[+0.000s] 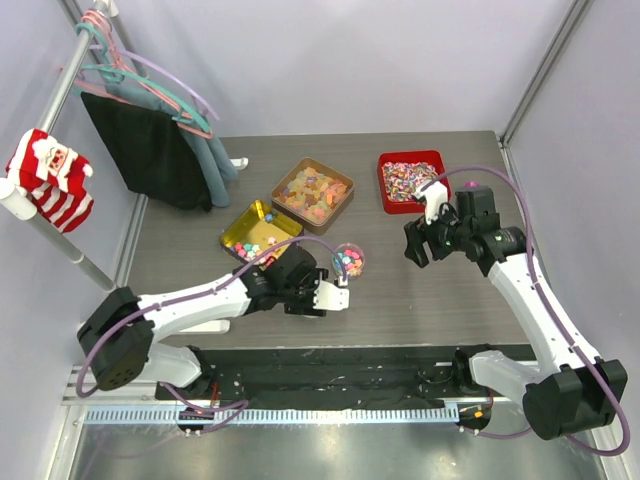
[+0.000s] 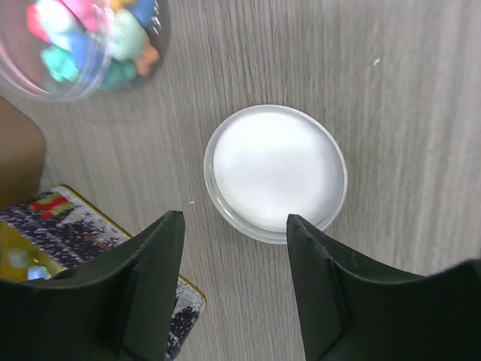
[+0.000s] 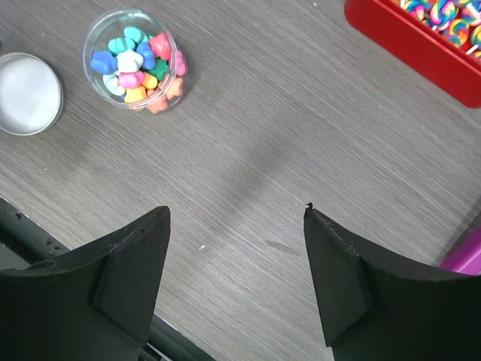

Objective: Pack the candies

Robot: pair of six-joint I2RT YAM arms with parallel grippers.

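Observation:
A clear round jar [image 3: 135,64] of colourful candies stands uncapped on the table; in the top view the jar [image 1: 349,262] sits right of the left arm's wrist. Its white round lid [image 2: 276,173] lies flat on the wood. My left gripper is part open over the lid's near edge, with nothing between its fingers; from above, the arm mostly hides the lid. Over bare table to the right of the jar hangs my right gripper, its fingers wide apart and empty. In the top view the right gripper [image 1: 416,246] is below the red box.
A yellow tray [image 1: 238,252] of candies stands left, a brown tray [image 1: 342,205] of gummies behind it. The red box [image 1: 412,157] holds wrapped candies. A magenta object [image 3: 464,254] lies to the right. The table's centre right is clear.

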